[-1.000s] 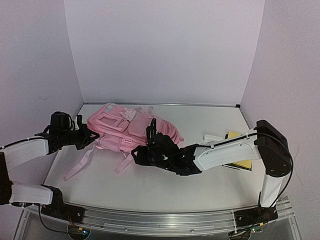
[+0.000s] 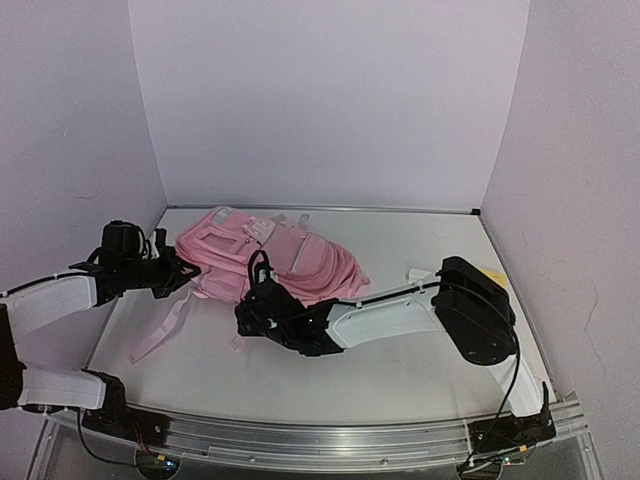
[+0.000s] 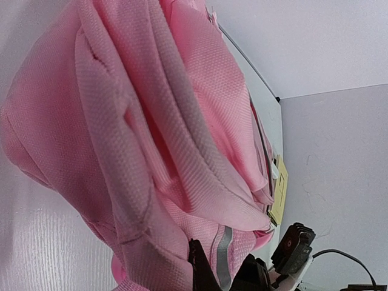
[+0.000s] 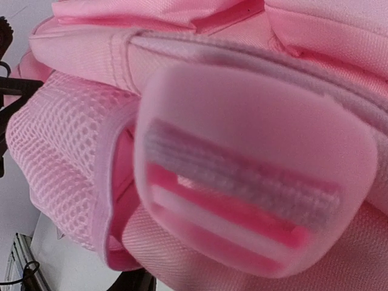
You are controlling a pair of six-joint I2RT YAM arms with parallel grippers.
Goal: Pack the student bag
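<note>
A pink backpack (image 2: 285, 250) lies on its side at the table's back left, its straps trailing toward the front. At its left end is my left gripper (image 2: 182, 272), touching the fabric. In the left wrist view, pink cloth (image 3: 145, 121) fills most of the picture and partly covers the dark fingers (image 3: 251, 276), so their closure is unclear. My right gripper (image 2: 250, 312) is at the bag's front side, low over the table. A pink strap buckle (image 4: 254, 157) and a mesh side pocket (image 4: 73, 127) fill the right wrist view. Only a dark fingertip (image 4: 136, 282) shows there.
A yellow book (image 2: 493, 275) lies on the right side, partly behind the right arm. A small white item (image 2: 418, 274) is nearby. The table's front middle (image 2: 300, 390) is bare, and walls close off the back and both sides.
My right gripper has moved left along the front of the bag, and its arm now covers more of the yellow book. The left gripper and the bag have hardly moved.
</note>
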